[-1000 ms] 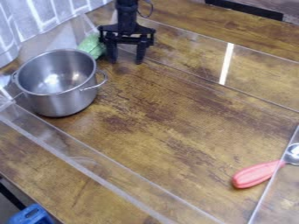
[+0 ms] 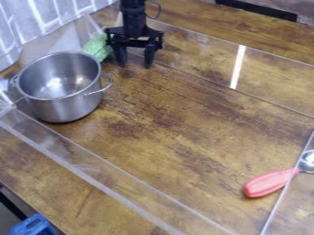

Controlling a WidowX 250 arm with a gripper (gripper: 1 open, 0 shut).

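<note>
At the top centre of the view my black gripper (image 2: 134, 48) is low over the wooden worktop, beside a pale green object (image 2: 95, 48) that lies just to its left. The fingers are apart. A large steel pot (image 2: 61, 86) with two handles stands at the left, in front of the green object. A red-handled utensil (image 2: 270, 183) with a metal head lies at the lower right.
Clear plastic walls (image 2: 240, 66) border the work area. The middle of the wooden surface (image 2: 185, 128) is free. A blue object (image 2: 35, 227) sits at the bottom left corner.
The gripper has shifted very slightly; the pot, the green object and the utensil appear unmoved.
</note>
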